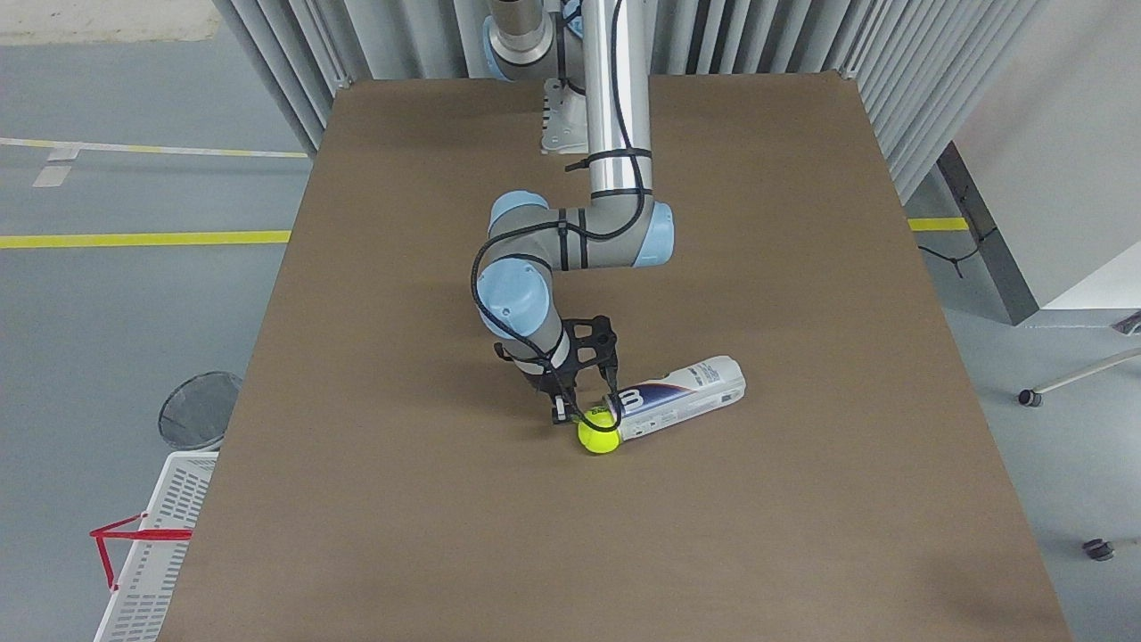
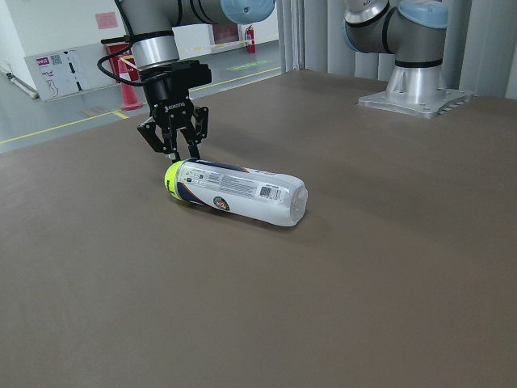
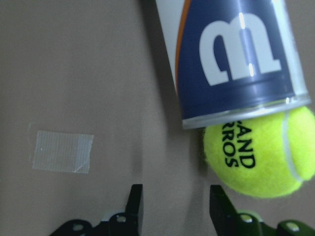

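Note:
A white tennis ball tube (image 1: pixel 685 390) with a navy label lies on its side on the brown table (image 1: pixel 428 503), a yellow tennis ball (image 1: pixel 596 433) at its left end. My gripper points down beside that end; in the wrist view its two fingers stand apart with only table between them, the ball just ahead of the right finger. In the camera left view the tube (image 2: pixel 242 194) hides part of the gripper's fingertips.
The arm's base (image 2: pixel 412 101) stands at the table's back. Off the table's left side are a white basket (image 1: pixel 155 567) and a mesh bin (image 1: pixel 198 412). The table around the tube is clear.

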